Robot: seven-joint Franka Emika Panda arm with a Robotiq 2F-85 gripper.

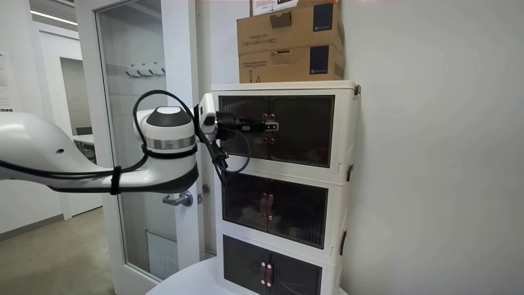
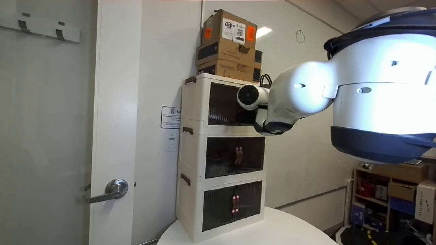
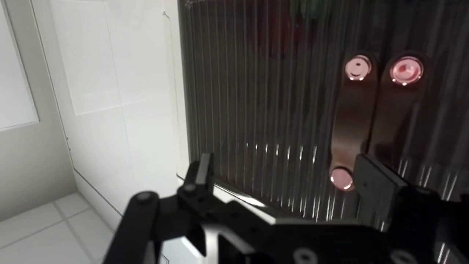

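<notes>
The cabinet [image 1: 346,132] is white, with two dark ribbed doors on its top level, both closed. Brown strap handles with pink studs hang at the middle seam: the left-hand handle [image 3: 354,114] and the right-hand handle [image 3: 391,132]. My gripper is open, its fingers wide apart with nothing between them. In the wrist view its right finger [image 3: 376,184] overlaps the seam, just beside the left handle's lower stud; contact cannot be told. The left finger [image 3: 204,171] lies in front of the left door near its outer edge. From the second exterior view the gripper is hidden.
Cardboard boxes [image 1: 290,66] are stacked on the cabinet. Two more closed levels, the middle doors [image 1: 299,211] and bottom doors [image 1: 294,275], lie below. A glass door with a lever handle [image 1: 179,198] stands left; a wall rises to the right.
</notes>
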